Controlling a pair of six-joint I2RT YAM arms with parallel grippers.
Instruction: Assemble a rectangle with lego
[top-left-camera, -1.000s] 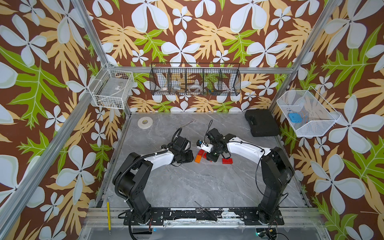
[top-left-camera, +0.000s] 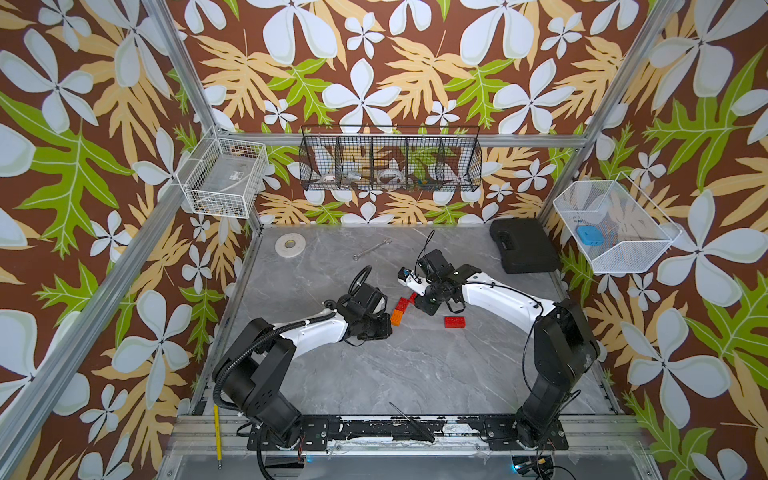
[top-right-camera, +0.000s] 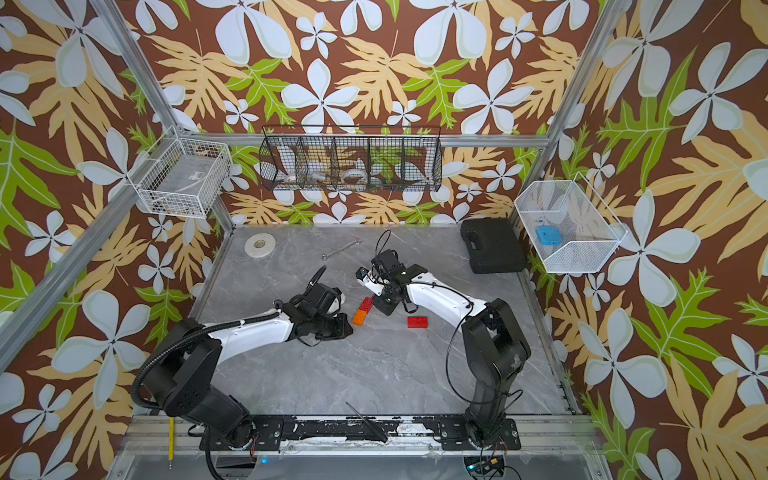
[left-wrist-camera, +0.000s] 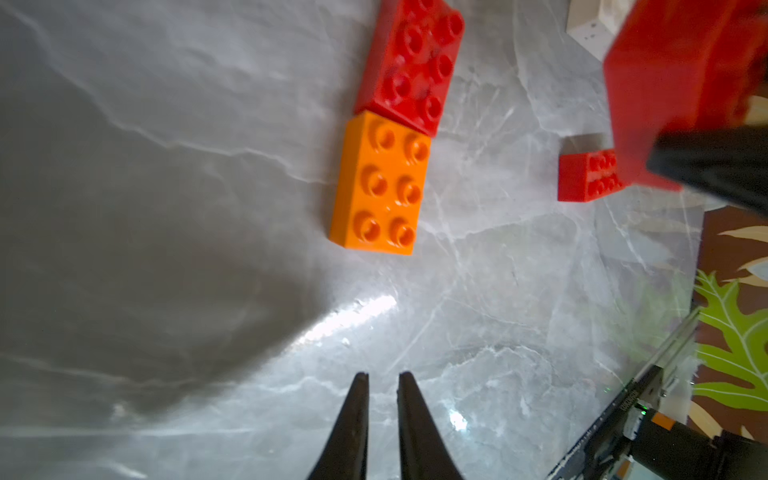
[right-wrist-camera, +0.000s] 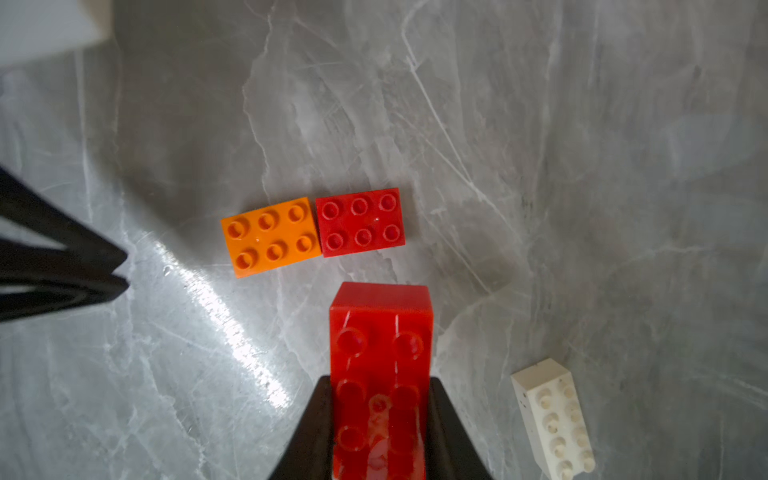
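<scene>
An orange brick (left-wrist-camera: 378, 182) (right-wrist-camera: 270, 237) lies end to end against a red brick (left-wrist-camera: 409, 66) (right-wrist-camera: 360, 221) on the grey table. My right gripper is shut on another red brick (right-wrist-camera: 381, 312), held above them. A separate red brick (top-left-camera: 453, 321) lies to the right, and a white brick (right-wrist-camera: 554, 417) shows in the right wrist view. My left gripper stands just left of the orange brick, part open with a narrow empty gap between its fingertips.
A black case (top-left-camera: 524, 245) sits at the back right, a tape roll (top-left-camera: 290, 245) and a wrench (top-left-camera: 372, 248) at the back. Wire baskets hang on the frame. The front of the table (top-left-camera: 416, 376) is clear.
My left gripper has moved toward the front of the table. My right gripper has shifted slightly to the back and right with its red brick.
</scene>
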